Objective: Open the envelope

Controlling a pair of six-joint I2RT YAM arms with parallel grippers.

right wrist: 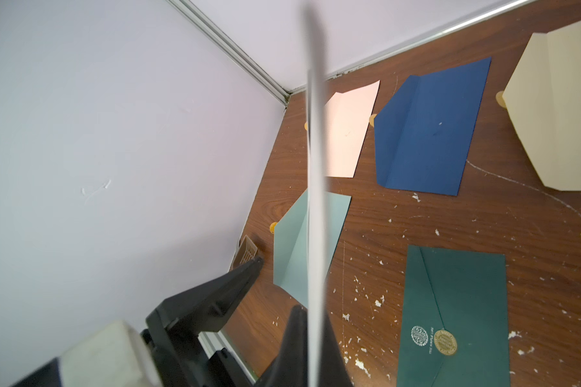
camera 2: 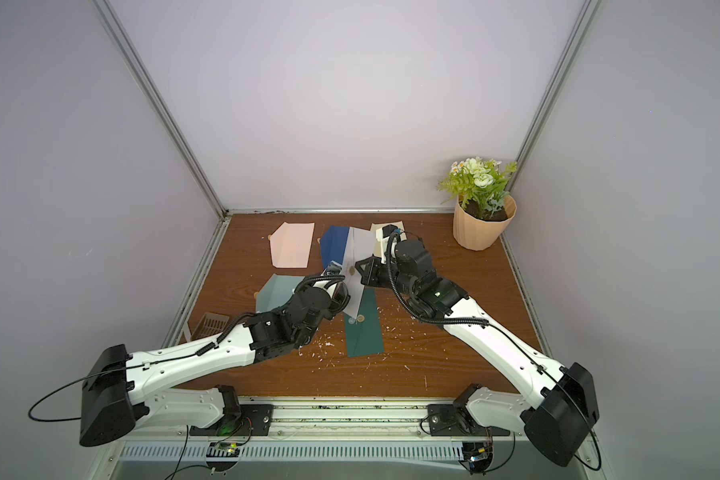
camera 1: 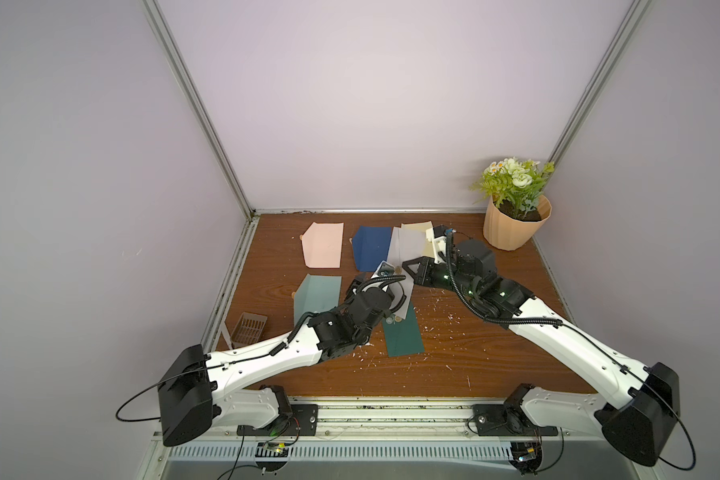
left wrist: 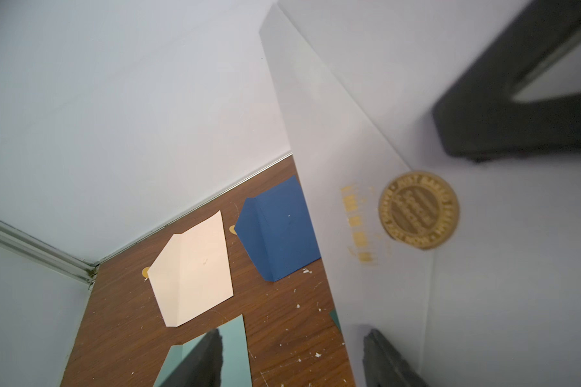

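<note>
A white envelope (left wrist: 368, 290) hangs upright above the table, its flap side with a round gold seal (left wrist: 419, 209) facing the left wrist camera. My right gripper (camera 1: 412, 268) is shut on it; in the right wrist view the envelope (right wrist: 315, 245) appears edge-on, rising from between the fingers. One black finger (left wrist: 529, 122) of that gripper lies across the flap side in the left wrist view. My left gripper stands open close to the envelope's left edge. Its right finger (left wrist: 387, 364) overlaps the envelope in view; whether it touches cannot be told.
On the table lie pink (right wrist: 351, 129), blue (right wrist: 432, 129), cream (right wrist: 561, 109) and pale green (right wrist: 297, 245) envelopes, flaps out. A dark green envelope (right wrist: 458, 303) lies closed below. A flower pot (camera 1: 516, 224) stands back right, a small basket (camera 1: 249, 328) at left.
</note>
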